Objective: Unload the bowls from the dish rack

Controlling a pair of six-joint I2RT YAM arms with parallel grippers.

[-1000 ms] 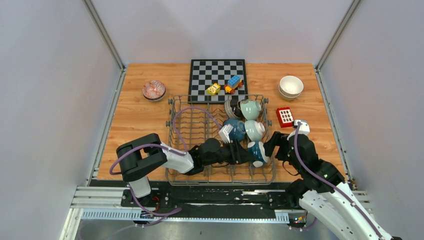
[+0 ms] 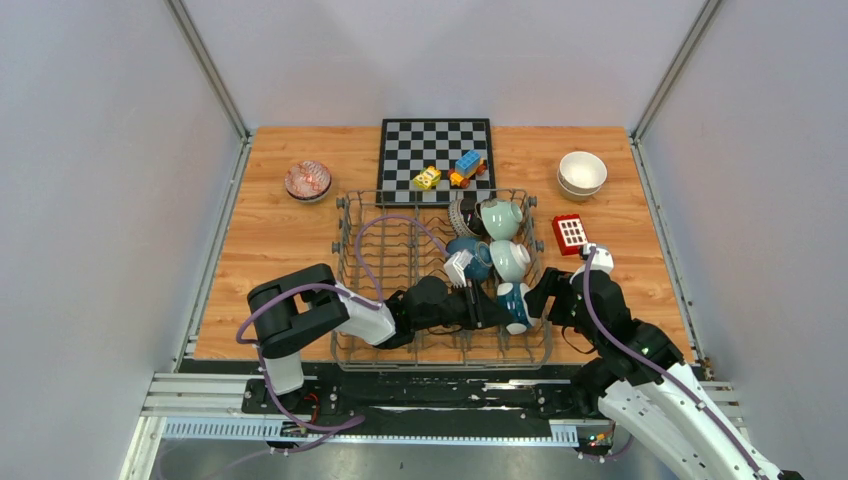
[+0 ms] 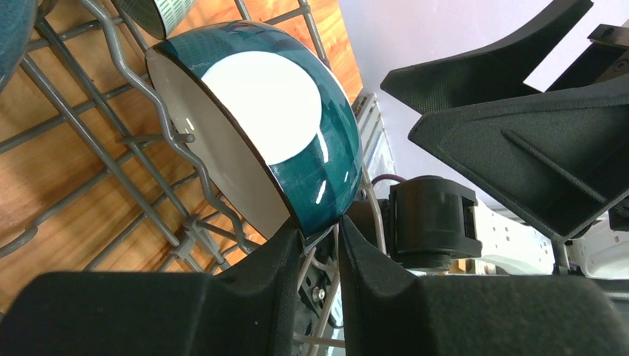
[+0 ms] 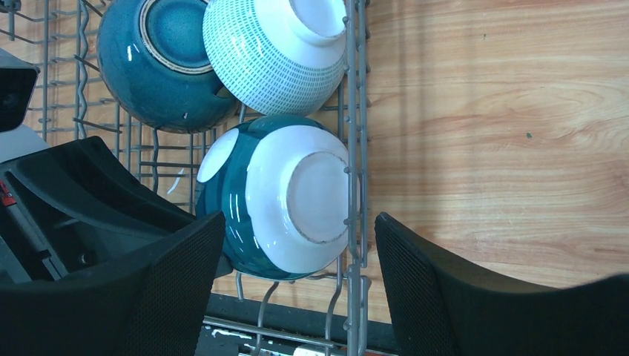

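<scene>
A teal bowl with white patches [image 2: 515,308] [image 3: 319,163] [image 4: 297,200] rests on its side at the front right of the dish rack [image 2: 380,360]. My left gripper [image 2: 495,312] is at its rim from the left, fingertips close together; whether they grip it is unclear. My right gripper [image 2: 550,285] stands open just right of and above that bowl, nothing held. Behind are a blue bowl [image 2: 470,255] [image 4: 152,85], a patterned bowl [image 2: 510,262] [image 4: 274,59], a pale green bowl [image 2: 500,218] and a darker bowl [image 2: 460,215].
Stacked white bowls [image 2: 582,172] stand at the back right, a reddish bowl [image 2: 308,178] at the back left. A chessboard [image 2: 434,140] with toy cars lies behind the rack; a red block [image 2: 570,233] is to its right. The table's left side is clear except for the reddish bowl.
My left arm has shifted slightly right, toward the teal bowl. My right gripper has moved very slightly. The bowls look unchanged.
</scene>
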